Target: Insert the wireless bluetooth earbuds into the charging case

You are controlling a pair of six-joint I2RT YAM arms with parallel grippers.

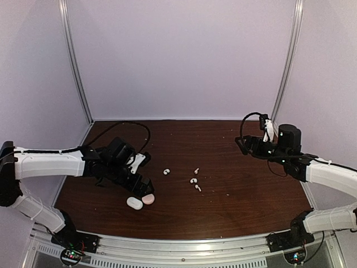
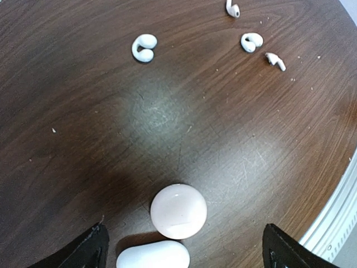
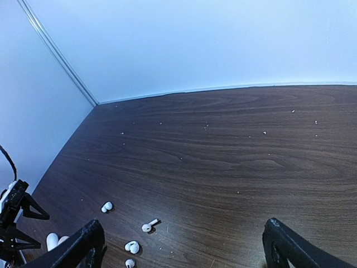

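A round pale pink case (image 2: 178, 211) and an oblong white case (image 2: 152, 255) lie side by side near the front left of the table. My left gripper hangs open over them, empty. Several white earbuds lie loose toward the middle: two curved ones and two stemmed ones (image 2: 275, 60). In the top view my right gripper (image 1: 243, 144) is raised at the right, apart from them; its wrist view shows it open with nothing between the fingers.
The wooden table (image 1: 245, 195) is bare at the back and right. Pale walls surround it, and a metal rail (image 2: 334, 218) runs along the front edge.
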